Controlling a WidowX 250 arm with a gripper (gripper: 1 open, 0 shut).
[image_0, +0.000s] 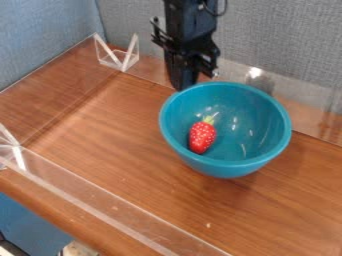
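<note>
A red strawberry (203, 135) with a pale top lies in the left half of a teal bowl (249, 160) on the wooden table. My black gripper (186, 74) is raised behind and left of the bowl, above its rim, apart from the strawberry. Its fingers point down; whether they are open or shut is unclear, and I see nothing held.
The wooden tabletop (83, 119) is clear to the left and in front of the bowl. Clear plastic edging runs along the back and front left, with clear plastic brackets (115, 55) at the back-left corner. A grey padded wall stands behind.
</note>
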